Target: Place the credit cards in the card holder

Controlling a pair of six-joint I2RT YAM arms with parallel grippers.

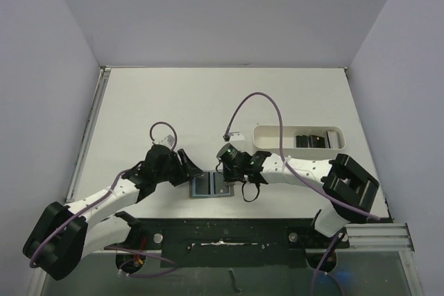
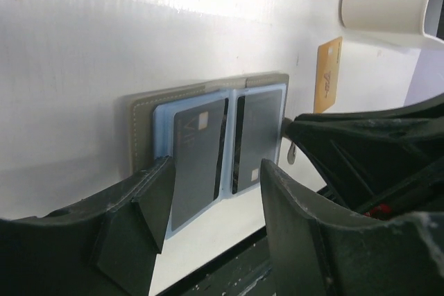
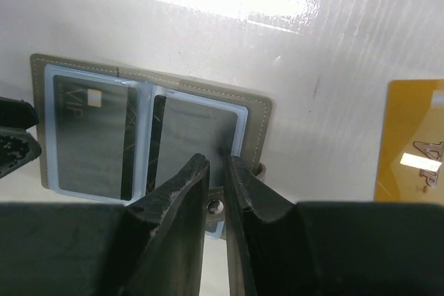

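Note:
The open card holder lies on the white table, a grey wallet with two clear blue-edged sleeves, each with a dark card. The left sleeve's card shows "VIP" in the right wrist view. My left gripper stands open just left of the holder, empty. My right gripper is over the holder's right edge, fingertips close together; whether anything is between them is unclear. A gold card lies on the table to the right of the holder.
A white tray with several dark cards and a lighter one at its right sits behind my right arm. The back and left of the table are clear. A dark panel runs along the front edge.

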